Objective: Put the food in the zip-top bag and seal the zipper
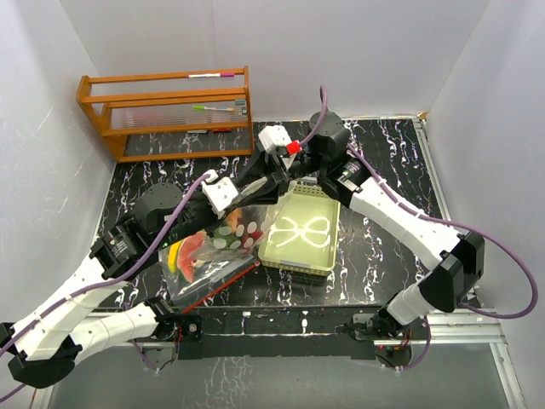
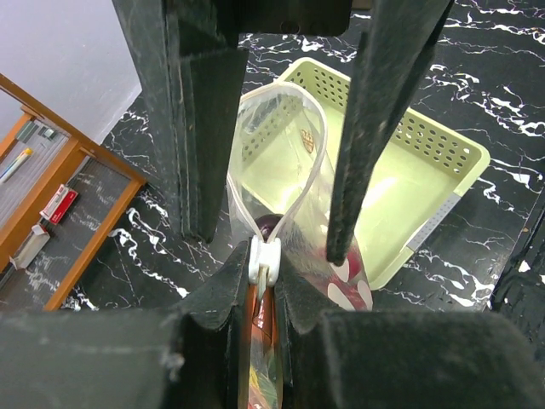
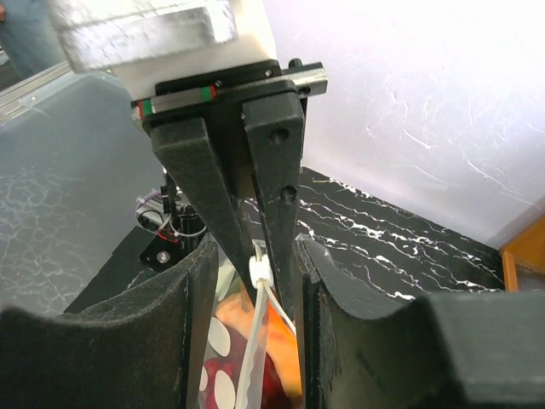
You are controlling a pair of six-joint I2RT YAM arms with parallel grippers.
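The clear zip bag (image 1: 204, 260), with colourful food inside, hangs below both grippers. My left gripper is shut on the bag's white zipper slider (image 2: 264, 260), seen in its wrist view. My right gripper (image 1: 260, 179) is part open just above it, its two black fingers over the bag's open mouth in the left wrist view. In the right wrist view the left gripper's fingers hold the white slider between the right gripper's fingers, with red and orange food in the bag behind.
A pale green basket (image 1: 298, 226) sits right of the bag. A wooden rack (image 1: 162, 98) with pens stands at the back left. Bare marble-patterned counter shows at the right.
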